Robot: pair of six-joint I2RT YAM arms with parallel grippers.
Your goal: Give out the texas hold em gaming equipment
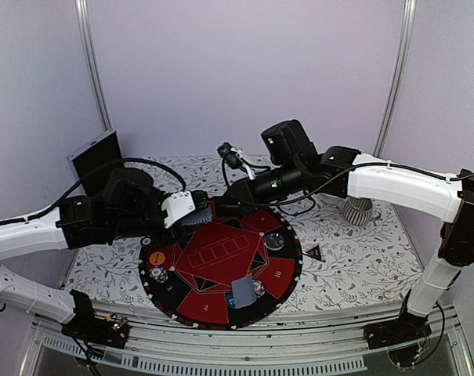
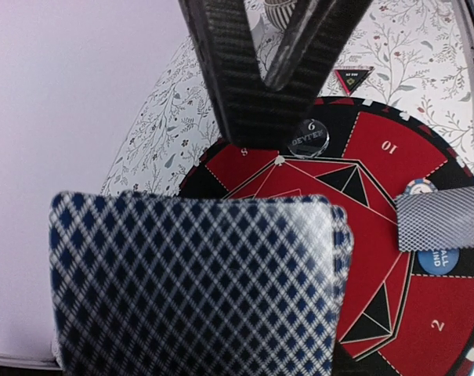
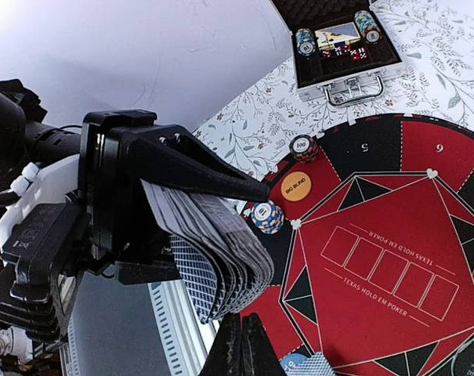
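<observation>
My left gripper is shut on a fanned deck of cards, its blue checked back [image 2: 193,290] facing the left wrist view. Beside the deck, my right gripper is shut, with nothing between its fingers. A single card [image 1: 243,291] is away from both hands, over the near part of the round red-and-black poker mat [image 1: 191,307]. It partly covers the blue small blind disc [image 2: 439,262] and a chip stack [image 2: 419,186]. Whether it lies flat there, I cannot tell.
A big blind disc [image 3: 296,186] and chip stacks [image 3: 267,217] sit on the mat's left side. The open chip case [image 3: 350,78] stands behind. A clear dealer disc [image 2: 308,139] lies on the far right; a striped cup [image 1: 358,210] stands beyond.
</observation>
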